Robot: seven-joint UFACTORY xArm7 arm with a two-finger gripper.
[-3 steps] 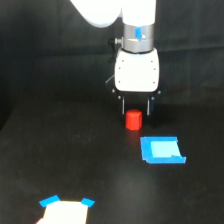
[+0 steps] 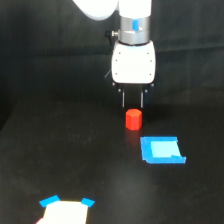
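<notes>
A small red block (image 2: 133,119) sits on the dark table near the middle of the view. Just beyond and above it hangs my white gripper (image 2: 132,98), its two thin dark fingers pointing down. They stand apart, with dark background showing between them, so the gripper looks open and empty. Some gap is visible between the fingertips and the block's top.
A pale square framed in blue tape (image 2: 147,158) lies to the block's front right. Another light patch with blue tape at its corners (image 2: 66,211) is cut off at the bottom left. Most of the dark surface is bare.
My gripper is higher in the view and slightly further left. Its fingers now appear closer together and clear of the block's top. The block's position is about the same.
</notes>
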